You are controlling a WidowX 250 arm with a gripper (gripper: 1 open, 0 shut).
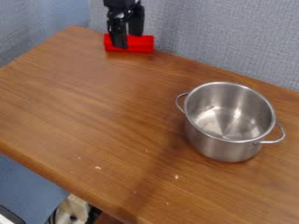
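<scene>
At the back left of the table, against the wall, lies a red block (142, 44). My black gripper (124, 40) is lowered over its left part, with the fingertips in front of it; whether they grip it or stand apart is too small to tell. A steel pot (229, 124) with two side handles stands upright on the right of the table.
The wooden table (93, 114) is otherwise bare across its middle and left. Grey padded walls (222, 35) border it at the back and left. Some indistinct items lie below the table's front left edge.
</scene>
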